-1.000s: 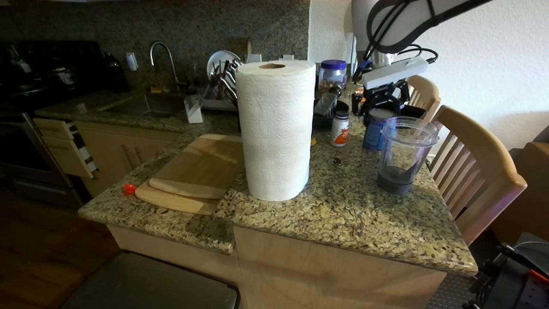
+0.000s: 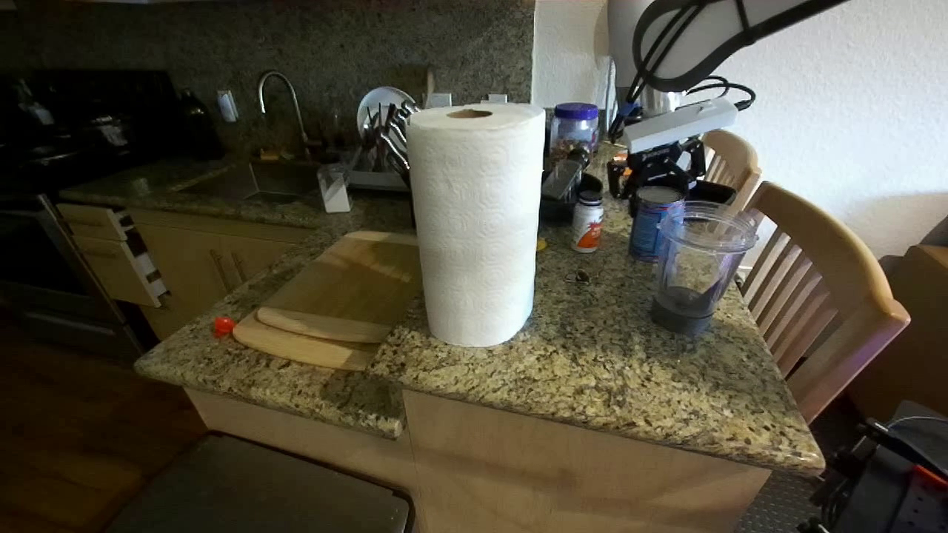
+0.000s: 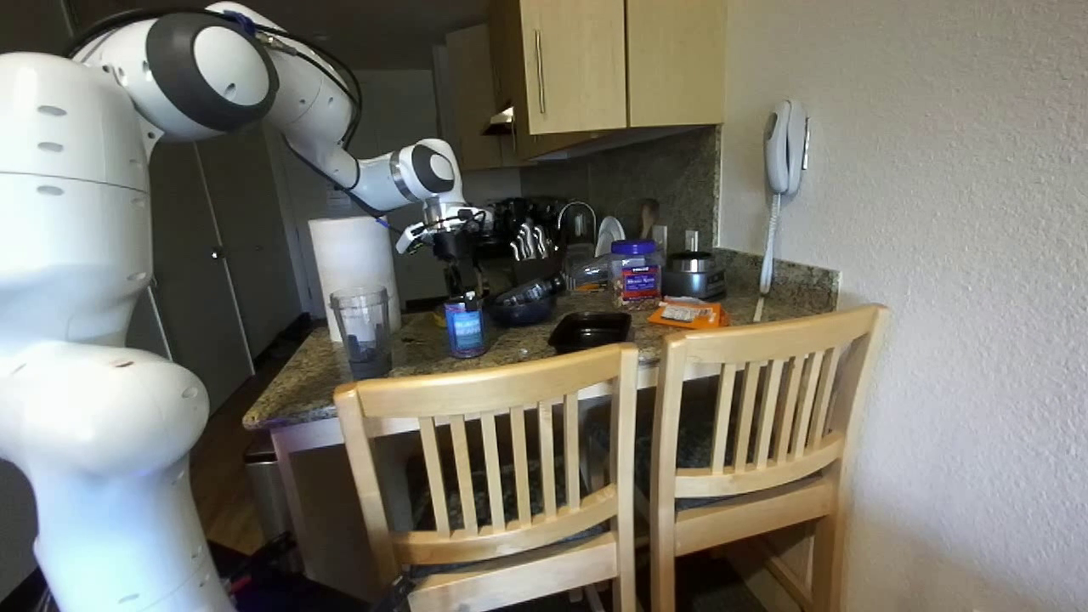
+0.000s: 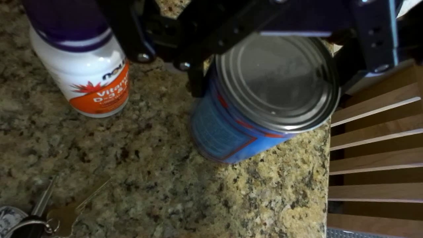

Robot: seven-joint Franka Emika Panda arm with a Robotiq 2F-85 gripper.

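Note:
A blue can [image 4: 242,133] with a bare metal lid stands upright on the granite counter near its chair-side edge. My gripper is lowered around its top, one dark finger [image 4: 196,81] at the can's left side and the other against or close by the right rim. Whether the fingers press on the can or leave a small gap cannot be told. From exterior view 2, the gripper [image 3: 464,289] points straight down at the can [image 3: 466,331]. In exterior view 1, the clear cup partly covers the can [image 2: 653,222].
Close by are a white vitamin bottle [image 4: 93,85], keys [image 4: 39,220] and a clear blender cup [image 2: 702,266]. A tall paper towel roll [image 2: 475,231] stands at the counter's front. Wooden chairs [image 3: 500,469] line the edge. Bare counter lies in front of the keys.
The can has shifted very slightly to the right in exterior view 1. The arm looks almost still, with the gripper at the can in both frames.

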